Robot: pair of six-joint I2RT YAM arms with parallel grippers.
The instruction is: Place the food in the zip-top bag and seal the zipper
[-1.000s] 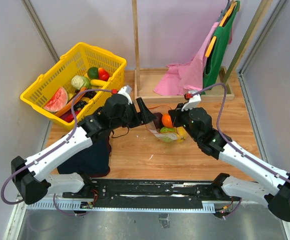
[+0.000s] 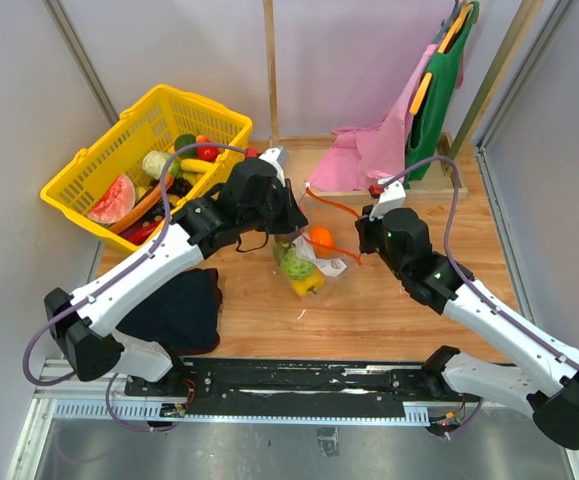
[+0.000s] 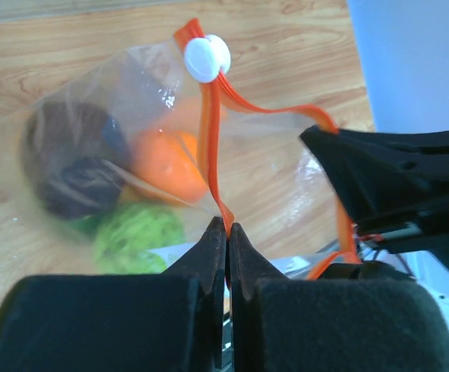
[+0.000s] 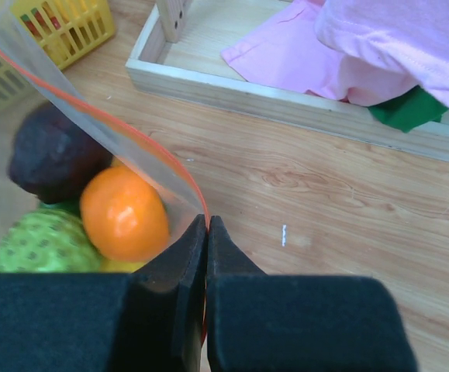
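Observation:
The clear zip bag [image 2: 344, 283] with an orange zipper edge hangs between my two grippers, its mouth gaping. An orange fruit [image 4: 125, 213], a green bumpy one [image 4: 42, 242], a dark one [image 4: 57, 153] and a yellow pepper [image 2: 307, 285] lie inside. My left gripper is shut on the orange edge, where the strip runs in between its fingertips. On the other side of the mouth, my right gripper is shut with the bag's edge between its tips. A white slider [image 3: 206, 58] sits on the strip at one end.
The yellow basket [image 2: 81, 160] of produce stands at back left. A wooden rack [image 2: 291, 180] with pink and green cloth occupies the back right. Dark folded cloth [image 2: 184, 310] lies front left; the table's right front is clear.
The left gripper, open one second ago, has shut on the bag's edge and moved slightly right. The right arm shifted a little right; the bag and food swung left and toward the front.

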